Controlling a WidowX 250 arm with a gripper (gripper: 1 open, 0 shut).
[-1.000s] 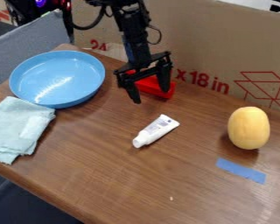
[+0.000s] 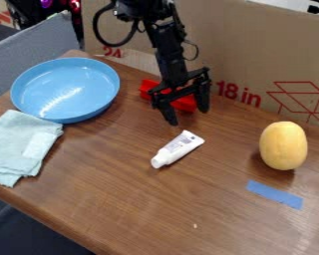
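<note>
My black gripper [image 2: 185,100] hangs open at the back middle of the table, its fingers reaching down over a red object [image 2: 157,92] that lies near the cardboard wall and is partly hidden by them. A white tube [image 2: 178,148] lies in front of the gripper. To the left is a blue plate [image 2: 65,110]. On the right stands a yellow oval object [image 2: 283,145].
A folded pale cloth [image 2: 13,147] lies at the left table edge. A strip of blue tape [image 2: 274,195] is stuck on the right. A cardboard wall [image 2: 269,60] closes off the back. The front of the wooden table [image 2: 149,214] is clear.
My gripper has shifted right and a little downward over the red object, which is now more hidden behind it. The other things have stayed in place.
</note>
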